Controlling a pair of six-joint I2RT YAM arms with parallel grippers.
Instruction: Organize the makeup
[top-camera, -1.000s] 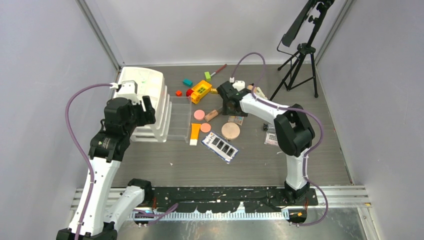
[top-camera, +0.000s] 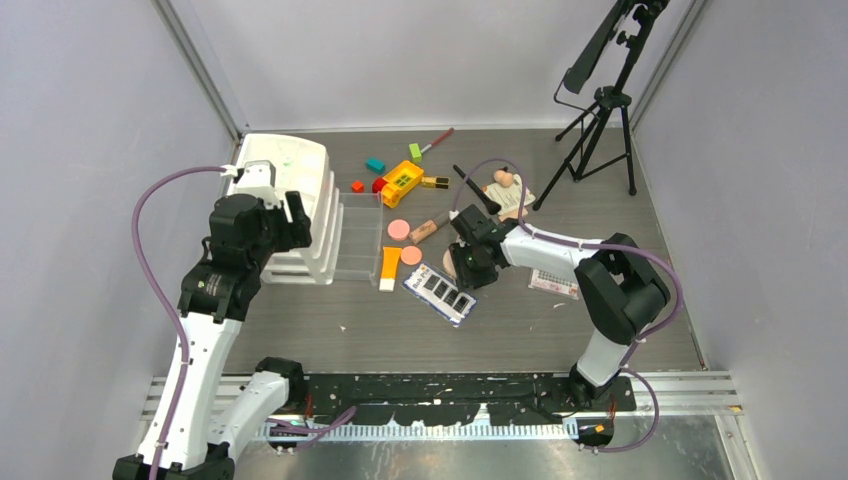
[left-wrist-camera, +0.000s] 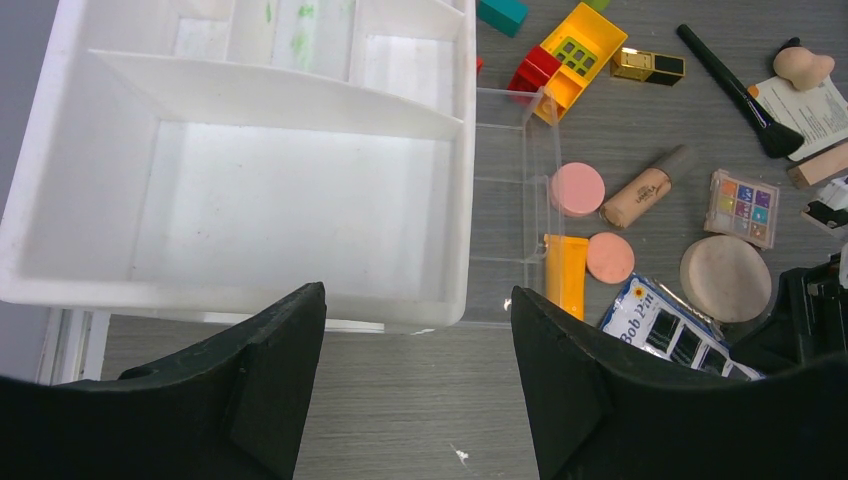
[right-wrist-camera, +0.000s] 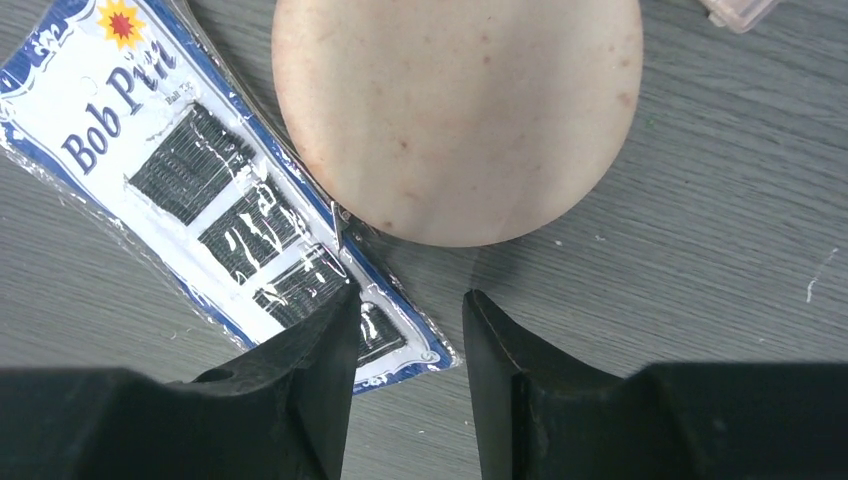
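A white drawer organizer (top-camera: 292, 150) stands at left, its clear drawer (top-camera: 360, 235) pulled out and empty. Above it my left gripper is open with nothing between its fingers. My right gripper is part open and empty, low over the floor by the Bob Pin packet (right-wrist-camera: 200, 215). A round beige sponge (right-wrist-camera: 460, 120) lies just beyond its fingertips. Left of there are a yellow-orange tube (left-wrist-camera: 567, 275), pink round pieces (left-wrist-camera: 577, 190) and a foundation tube (left-wrist-camera: 638, 198). Further back lie an eyeshadow palette (left-wrist-camera: 742, 210), a gold lipstick (left-wrist-camera: 648, 67) and a black brush (left-wrist-camera: 735, 85).
A yellow toy (top-camera: 403, 180), a teal block (top-camera: 375, 165) and a green block (top-camera: 415, 152) lie at the back. A black tripod (top-camera: 605, 110) stands back right. The front floor (top-camera: 400, 340) is clear.
My right arm has come forward from over the palette to the sponge and hair-pin packet. Its fingers now cover part of the sponge in the top view. My left arm has stayed still.
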